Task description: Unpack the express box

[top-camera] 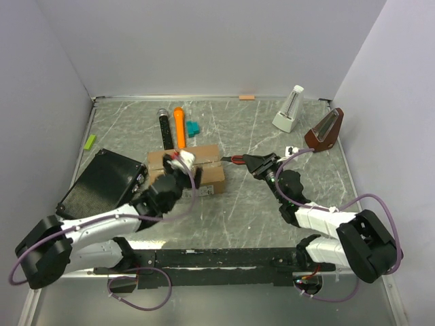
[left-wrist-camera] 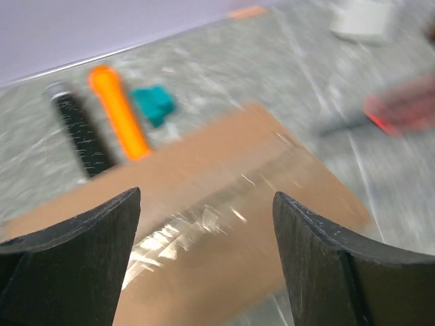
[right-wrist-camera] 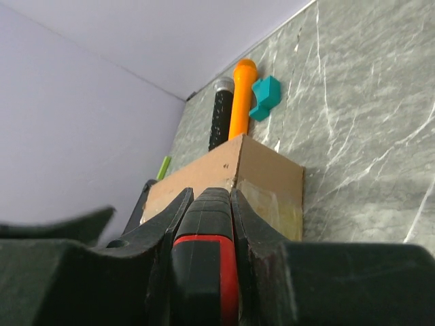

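A taped cardboard box sits mid-table, partly hidden by my left arm in the top view. My left gripper, blurred there, hovers over it; in the left wrist view its fingers stand wide open above the tape, empty. At the box's right end my right gripper is shut on a red-and-black handled tool, its dark tip pointing toward the box. Whether the tip touches the tape is unclear.
A black microphone, an orange microphone and a teal piece lie behind the box. A black case is left, two metronomes back right. Centre-right table is clear.
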